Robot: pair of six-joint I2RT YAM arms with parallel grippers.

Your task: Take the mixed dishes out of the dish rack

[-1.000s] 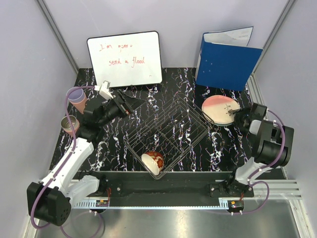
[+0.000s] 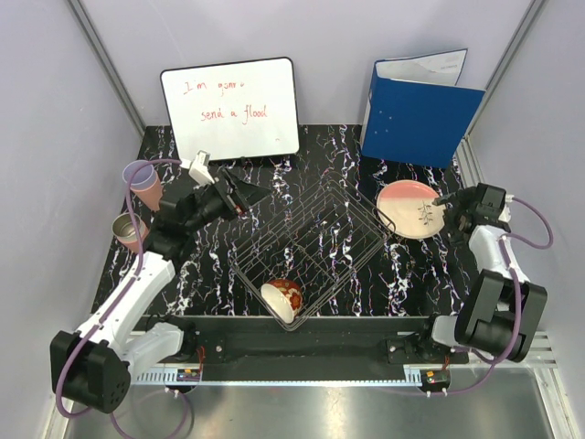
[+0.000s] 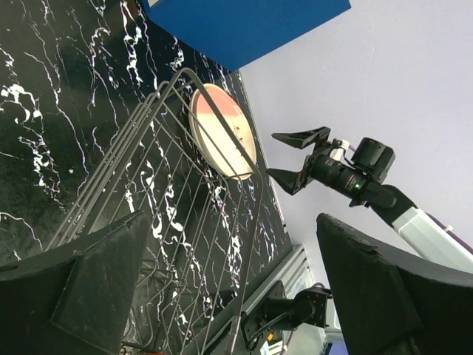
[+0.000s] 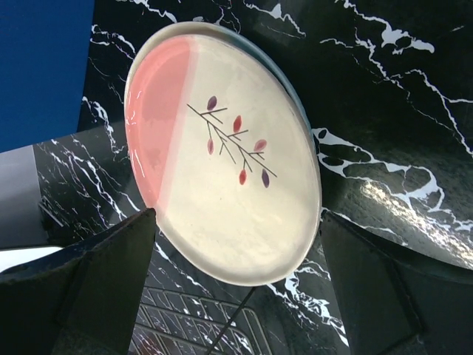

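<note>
In the right wrist view a cream plate (image 4: 229,200) with a pink side and a leaf sprig lies on a second plate, whose blue-grey rim (image 4: 284,78) peeks out behind it. Both plates lie on the black counter right of the wire dish rack (image 2: 311,247). At their right edge my right gripper (image 2: 443,214) is open, holding nothing. At the rack's front corner stands a tipped bowl, white inside and brown-patterned outside. My left gripper (image 2: 249,196) hangs open and empty over the rack's back left side.
At the far left stand a purple-and-pink cup (image 2: 146,186) and another cup (image 2: 130,233). A whiteboard (image 2: 230,105) and a blue binder (image 2: 420,114) stand along the back. Counter between the cups and rack is bare.
My right arm has shifted slightly, its wrist moving rightward. The plates have slid a little to the right and towards the front. My left arm has stayed nearly still.
</note>
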